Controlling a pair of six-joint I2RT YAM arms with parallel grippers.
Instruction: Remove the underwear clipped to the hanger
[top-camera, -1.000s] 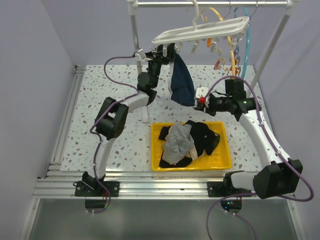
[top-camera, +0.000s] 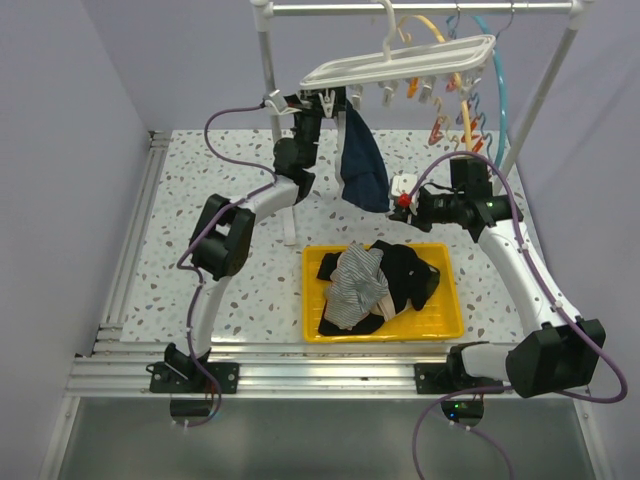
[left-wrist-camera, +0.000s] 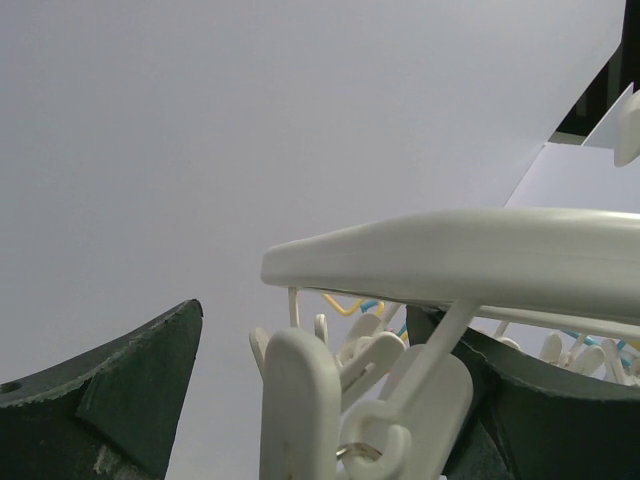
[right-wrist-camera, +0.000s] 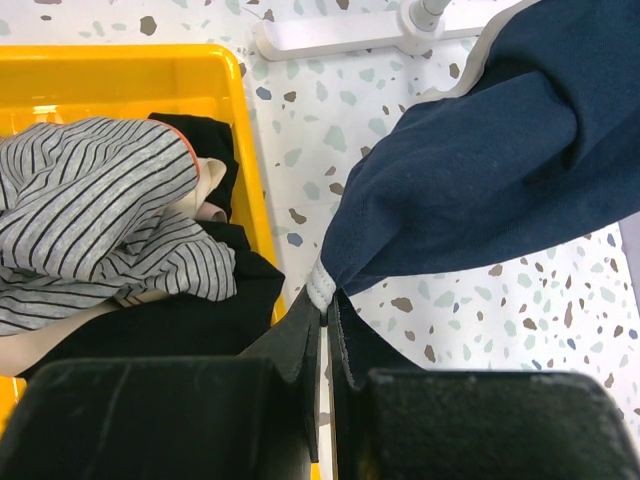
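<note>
Navy underwear (top-camera: 362, 165) (right-wrist-camera: 470, 170) hangs from the clips under the white hanger (top-camera: 395, 62) (left-wrist-camera: 450, 250). My right gripper (top-camera: 398, 207) is shut on its lower tip, where a pale band shows between the fingertips. My left gripper (top-camera: 320, 105) is up at the hanger's left end, partly open around a white clip (left-wrist-camera: 300, 400); in the left wrist view the dark fingers stand either side of the clips. The underwear's top is hidden behind hanger and gripper.
A yellow basket (top-camera: 452, 300) (right-wrist-camera: 228, 70) below holds striped and black cloths. More coloured hangers (top-camera: 465, 100) hang at the right of the white rail (top-camera: 330, 8). The table's left part (top-camera: 170, 250) is clear.
My left gripper has shifted slightly up and left at the hanger's end, and the hanger has moved slightly with it. My right gripper looks unmoved.
</note>
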